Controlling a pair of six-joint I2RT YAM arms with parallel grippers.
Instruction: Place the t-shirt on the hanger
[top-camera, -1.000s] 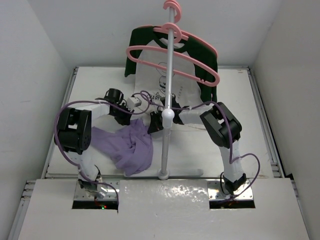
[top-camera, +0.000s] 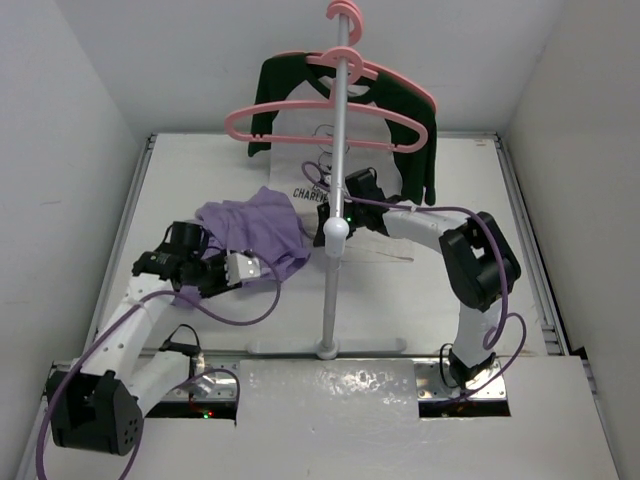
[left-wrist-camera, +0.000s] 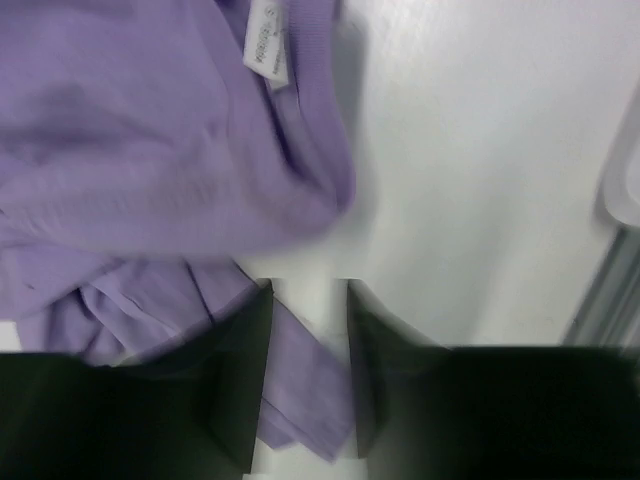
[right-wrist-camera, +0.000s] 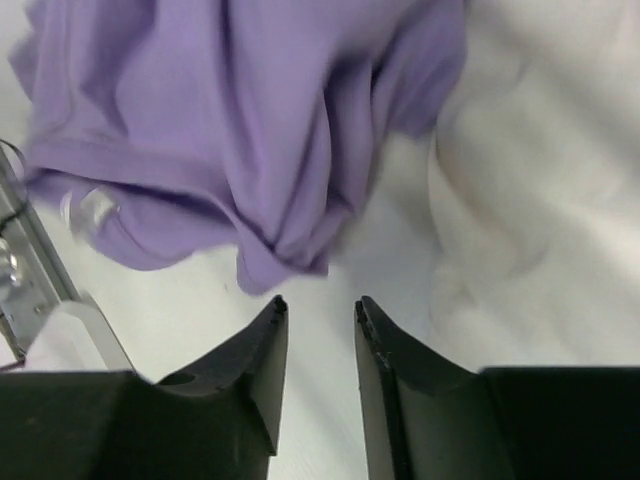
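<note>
A purple t-shirt (top-camera: 250, 225) lies crumpled on the white table, left of the rack pole, with a white label (left-wrist-camera: 266, 40) showing in the left wrist view. My left gripper (top-camera: 215, 275) is over its lower left part, fingers part open and blurred, nothing seen held. My right gripper (top-camera: 330, 225) is by the pole at the shirt's right side; in the right wrist view its fingers stand apart over bare table beside the purple cloth (right-wrist-camera: 270, 170), empty.
A rack pole (top-camera: 330, 300) carries pink hangers (top-camera: 255, 112); one holds a green-and-white raglan shirt (top-camera: 420, 170), whose white body reaches the table behind my right gripper. Bare table shows at front and right.
My left arm has swung from the back left down toward the front. The purple shirt has shifted and changed its folds. My right gripper has moved slightly, staying near the pole.
</note>
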